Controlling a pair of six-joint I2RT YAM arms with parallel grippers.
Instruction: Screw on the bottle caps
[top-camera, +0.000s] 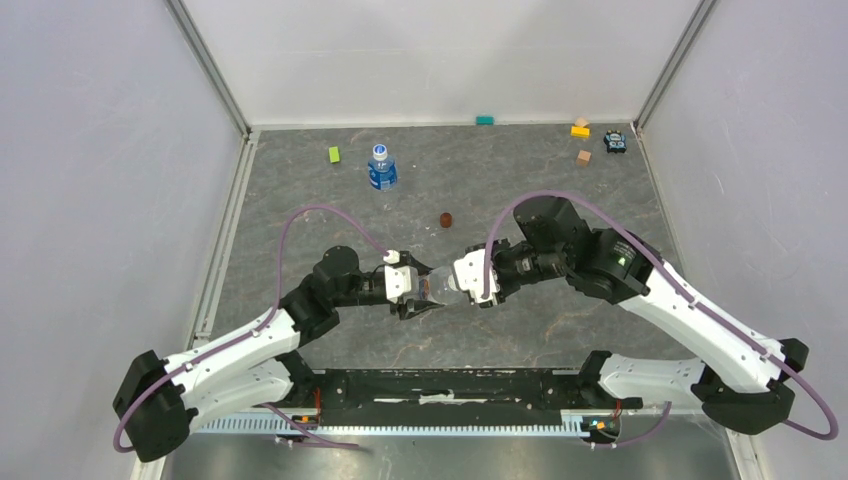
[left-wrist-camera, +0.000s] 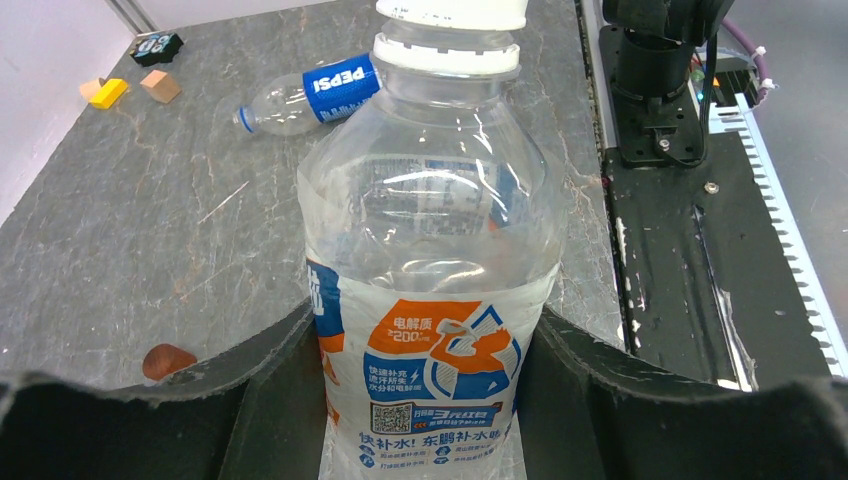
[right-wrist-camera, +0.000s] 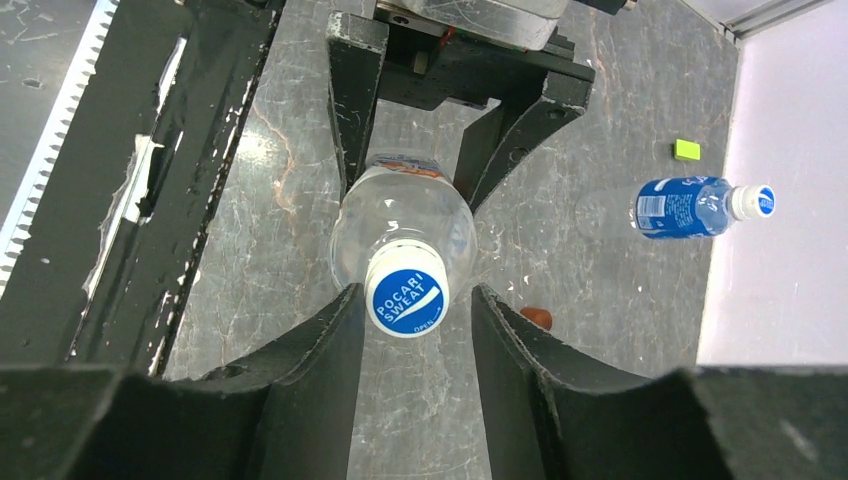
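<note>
My left gripper (top-camera: 418, 285) is shut on a clear bottle (left-wrist-camera: 430, 240) with an orange and blue label, its white cap (right-wrist-camera: 406, 289) with a blue top at the neck. My right gripper is over that cap, fingers on either side and part open; whether they touch it I cannot tell. A second bottle with a blue label (top-camera: 382, 172) stands at the back left, a white cap on it.
Small blocks lie around the back: green (top-camera: 334, 155), teal (top-camera: 485, 120), yellow (top-camera: 580, 131), wooden (top-camera: 584, 158). A dark red piece (top-camera: 446, 219) lies mid-table, a small dark object (top-camera: 615, 141) at back right.
</note>
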